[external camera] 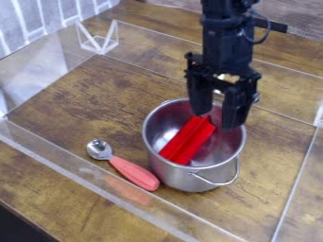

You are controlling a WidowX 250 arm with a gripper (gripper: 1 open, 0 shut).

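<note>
A steel pot (190, 175) with side handles holds a red bar-shaped object (187, 142) lying diagonally inside. My black gripper (217, 95) hangs open over the back of the pot, nothing between its fingers. A spoon with a pink handle (132, 173) lies on the table left of the pot, its metal bowl toward the back left.
The wooden table (70, 104) is clear to the right of the pot. A clear plastic barrier runs along the left and front edges, with a small white bracket (101, 40) at the back left.
</note>
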